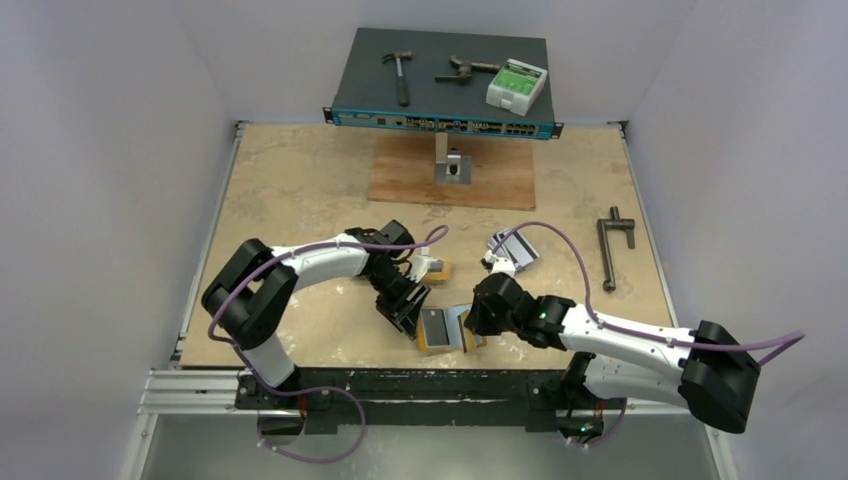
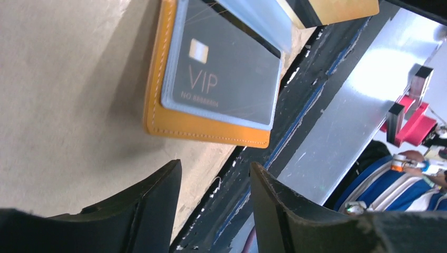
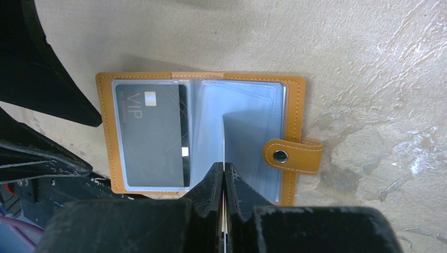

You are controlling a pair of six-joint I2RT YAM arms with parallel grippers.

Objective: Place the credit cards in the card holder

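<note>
The tan card holder (image 3: 107, 132) lies open on the table, with a grey VIP card (image 3: 150, 137) in its left pocket. Its right side shows an empty-looking blue sleeve (image 3: 208, 121) and a snap strap. My right gripper is shut on a gold card (image 2: 342, 9) with a dark stripe. That card is seen edge-on in the right wrist view, upright over the blue sleeve; whether its lower edge touches the sleeve is unclear. My left gripper stands open, empty, beside the holder's left edge.
A stack of gold cards (image 1: 440, 271) sits behind the holder, partly covered by the left arm. Pale cards (image 1: 514, 250) lie further right. A black tool (image 1: 606, 255) rests at the table's right side. The table's front edge runs close to the holder.
</note>
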